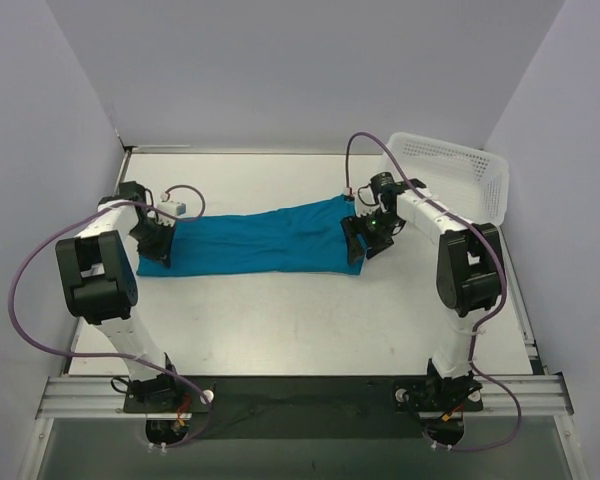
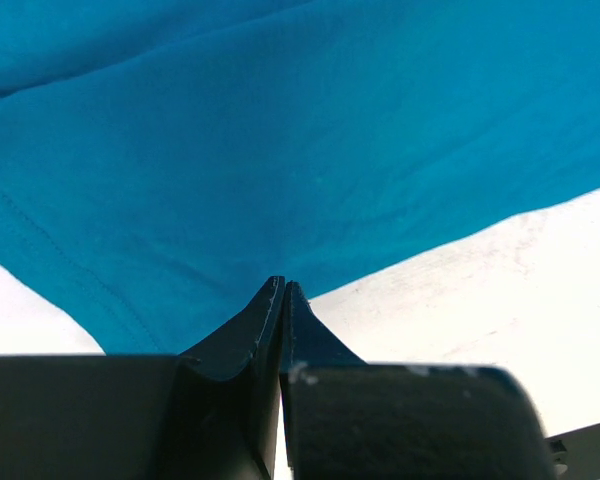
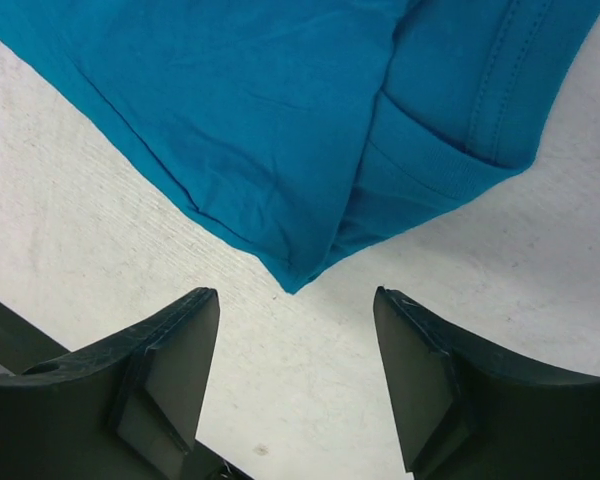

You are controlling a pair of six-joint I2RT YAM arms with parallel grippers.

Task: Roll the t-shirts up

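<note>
A blue t-shirt lies spread on the white table, its right end folded over. My left gripper is over the shirt's left end; in the left wrist view its fingertips are closed together over the blue cloth near its edge, with nothing clearly visible between them. My right gripper is at the shirt's right end; in the right wrist view its fingers stand apart, just short of a folded corner of the cloth, with nothing between them.
A white plastic basket stands at the back right, behind the right arm. The table is bare in front of and behind the shirt. Walls bound both sides and the back.
</note>
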